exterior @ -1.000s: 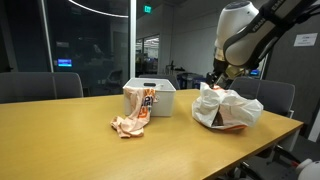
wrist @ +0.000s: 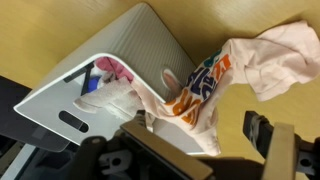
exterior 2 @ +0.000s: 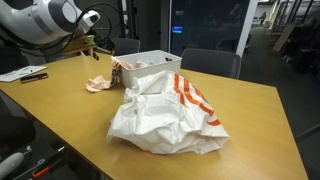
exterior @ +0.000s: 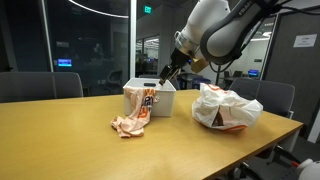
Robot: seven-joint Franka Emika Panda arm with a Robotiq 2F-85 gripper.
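Observation:
A peach cloth with a coloured print hangs over the rim of a white box, its lower end spread on the table. In the wrist view the printed part of the cloth lies across the box edge, and its loose end is flat on the wood. My gripper is open above the table beside the box, apart from both box and cloth. Nothing shows between its fingers. Inside the box are a pink cloth and a whitish cloth.
A crumpled white plastic bag with orange stripes takes up the table beside the box. A dark slim object lies near the table's edge. Much of the wooden table is bare.
Seen from exterior view 1, my arm has swung left, away from above the plastic bag, bringing the gripper near the box. The cloth, box and bag look unmoved.

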